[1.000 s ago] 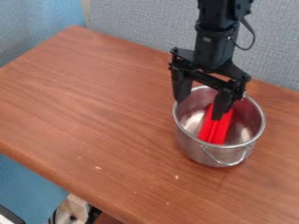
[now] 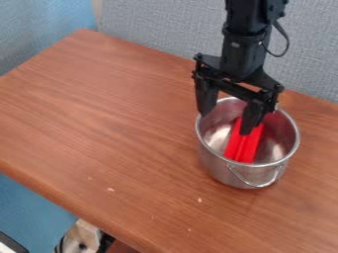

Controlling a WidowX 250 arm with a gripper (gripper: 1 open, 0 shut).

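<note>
My black gripper [image 2: 228,102] hangs at the upper right of the camera view, open, its fingers spread over a metal pot [image 2: 240,172]. The right finger reaches down over the inside of the pot; the left one is by the rim at the back left. Inside the pot lie red bar-like objects [image 2: 240,145], partly behind the gripper and the pot's wall. Whether the fingers touch the pot or the red objects I cannot tell.
The wooden table [image 2: 106,119] is bare to the left of the pot. A grey textured wall [image 2: 158,25] runs along the back. Beyond the table's front left edge is a blue surface with some equipment at the bottom.
</note>
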